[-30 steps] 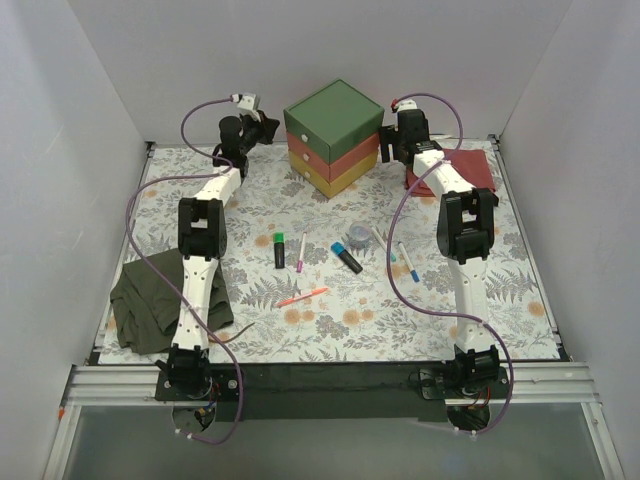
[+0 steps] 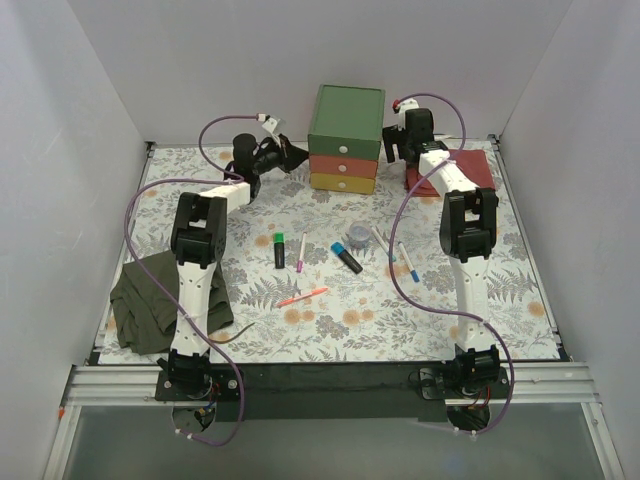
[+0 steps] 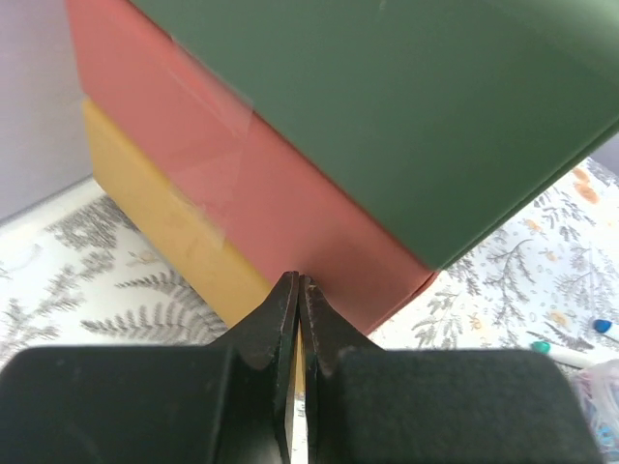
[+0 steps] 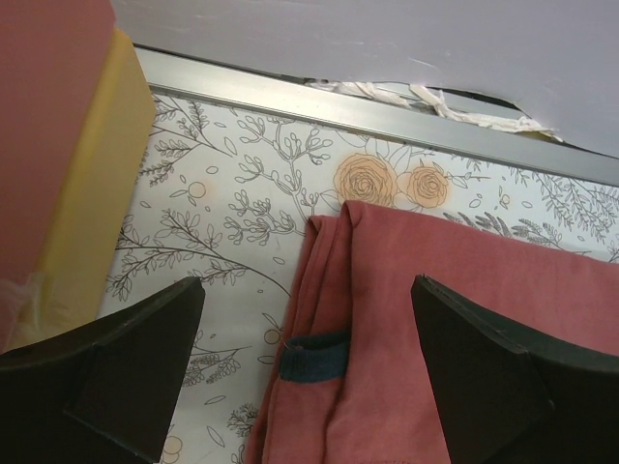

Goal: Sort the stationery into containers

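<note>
The three-drawer box, green over red over yellow, stands at the back middle, drawer knobs facing front. My left gripper is shut, its tips at the box's left side, nothing showing between them. My right gripper stands open at the box's right side, above a folded red cloth. On the table lie a green-capped marker, a blue-capped marker, an orange pen, a purple-tipped pen and several other pens.
A round clear container sits mid-table. A dark green cloth lies at the left front, with a thin dark item beside it. The red cloth lies at the back right, near the wall.
My left gripper has moved right against the box. The box has turned to face straight front and shifted slightly right. My right gripper has moved very little.
</note>
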